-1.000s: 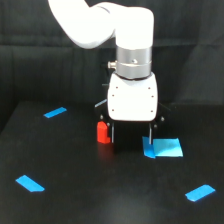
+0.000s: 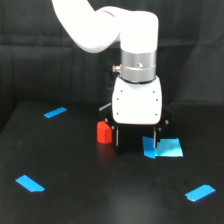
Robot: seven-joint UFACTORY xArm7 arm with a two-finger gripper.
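Note:
A small red block (image 2: 104, 132) stands on the black table, left of my gripper's left finger. My gripper (image 2: 136, 138) points downward from the white arm, its dark fingers wide apart and nothing seen between them. To the right, a small blue block (image 2: 149, 148) sits close to the right finger, partly behind or beneath it. Whether the two touch is too close to tell. Adjoining that block on the right is a light-blue square patch (image 2: 170, 147).
Blue strips mark the black table at the back left (image 2: 56, 112), front left (image 2: 30, 184) and front right (image 2: 200, 192). A dark curtain hangs behind. The table's front middle is bare.
The arm and open gripper have shifted a little to the right and slightly lower in the view. Both blocks stay where they were.

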